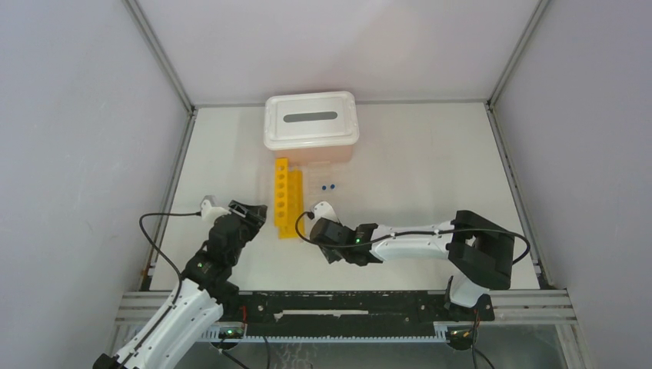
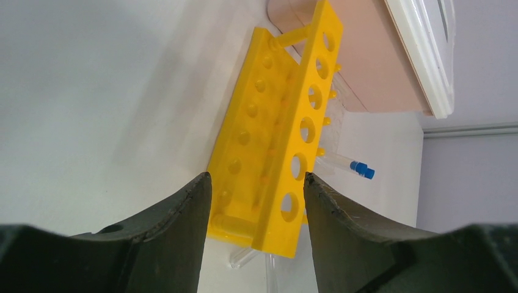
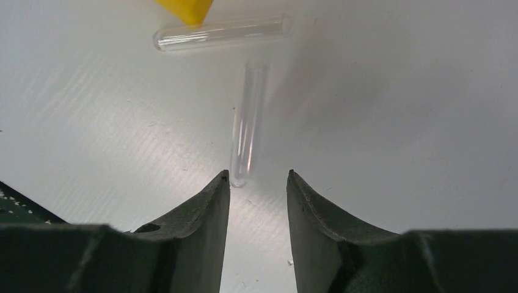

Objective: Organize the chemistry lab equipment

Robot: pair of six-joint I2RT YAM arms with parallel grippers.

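Note:
The yellow test tube rack (image 2: 284, 131) stands upright, its row of holes facing up beside my left gripper. That gripper is open and empty, left of the rack. In the right wrist view, a clear tube (image 3: 247, 122) lies flat, its rounded end near the left finger of my right gripper. The fingers there stand part open with nothing between them. Another clear tube (image 3: 223, 32) lies crosswise beyond it, against the corner of the rack (image 3: 188, 6). A blue-capped tube (image 2: 345, 163) rests to the right of the rack.
A pink box with a white lid (image 1: 311, 119) stands behind the rack. Two small blue caps (image 1: 328, 187) show right of the rack in the top view. The table's right half (image 1: 430, 169) is clear apart from my right arm.

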